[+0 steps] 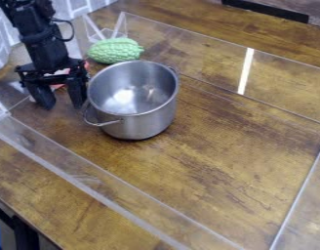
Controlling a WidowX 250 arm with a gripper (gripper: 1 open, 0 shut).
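The black gripper [58, 84] is low at the left of the camera view, just left of a large steel pot [156, 100] with side handles. Its fingers stand apart, the right one close to the pot's rim and handle; whether anything is between them is hard to tell. A green bumpy toy vegetable [116, 51] lies behind the pot. A small red item is partly hidden behind the gripper.
The wooden tabletop [228, 176] is clear to the right and front, with clear strips taped across it. A whitish object [61, 49] stands at the back left, partly behind the arm.
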